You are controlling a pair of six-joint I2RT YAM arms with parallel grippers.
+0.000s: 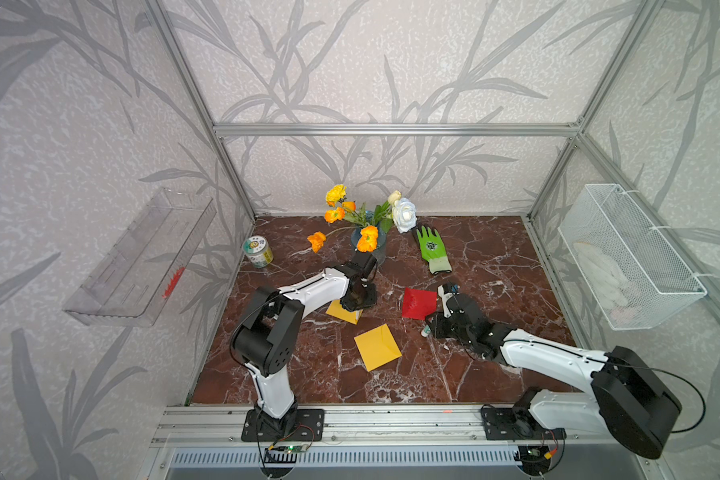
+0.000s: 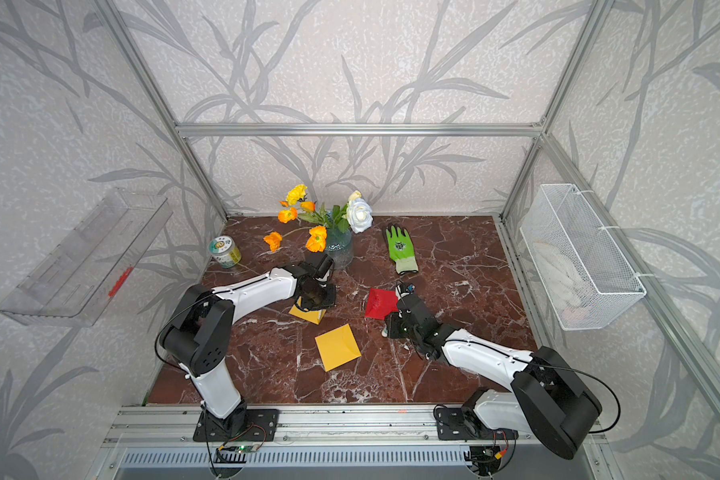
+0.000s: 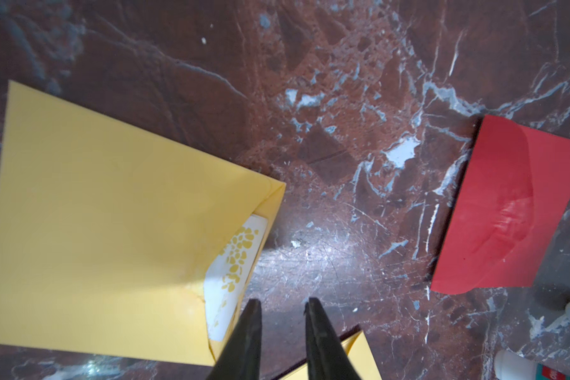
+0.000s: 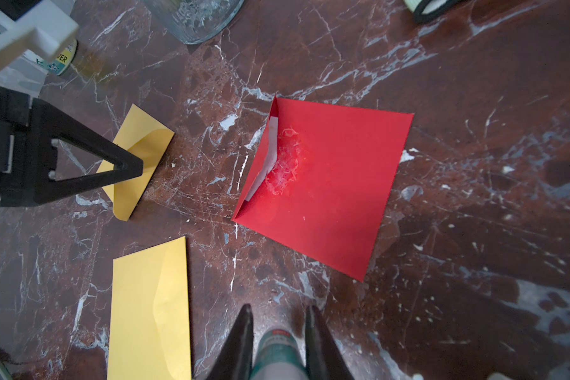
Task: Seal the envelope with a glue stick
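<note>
A yellow envelope lies below my left gripper, its flap side showing a white, yellow-patterned card inside. The left fingers stand a little apart, nothing visible between them. A red envelope lies right of it, and another yellow envelope nearer the front. My right gripper is shut on a glue stick, low at the red envelope's front right. The glue stick shows at the left wrist view's lower right edge.
A vase with flowers stands behind the left gripper, a green glove behind the red envelope, a can at back left. Baskets flank the table. The back right tabletop is clear.
</note>
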